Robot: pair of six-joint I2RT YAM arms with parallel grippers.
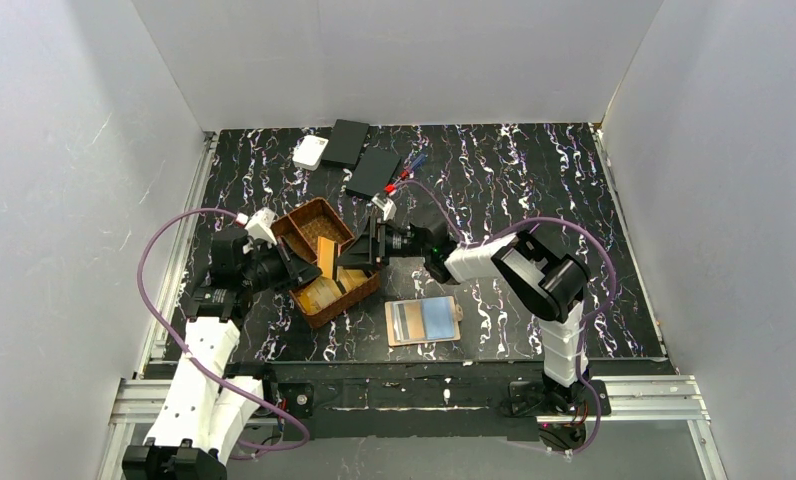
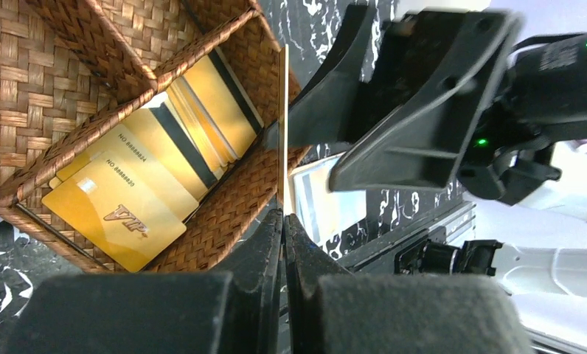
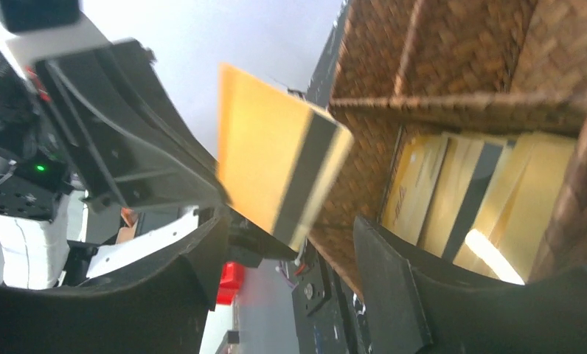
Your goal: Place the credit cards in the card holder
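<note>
An orange-gold card with a black stripe stands on edge above the basket, and my left gripper is shut on it; the left wrist view shows it edge-on. My right gripper is open close to the card's striped end, and the left wrist view shows its spread fingers (image 2: 405, 136) right beside the card. Whether they touch it, I cannot tell. Several gold cards (image 2: 124, 206) lie in the woven basket's (image 1: 319, 318) near compartment. On the table to the right, the card holder (image 1: 423, 321) lies flat with blue and beige pockets showing.
Two black boxes (image 1: 345, 144) and a small white box (image 1: 310, 152) sit at the back left, with a red-and-blue tool (image 1: 406, 171) beside them. The basket's other compartments (image 2: 32, 81) look empty. Table to the right of the right arm is clear.
</note>
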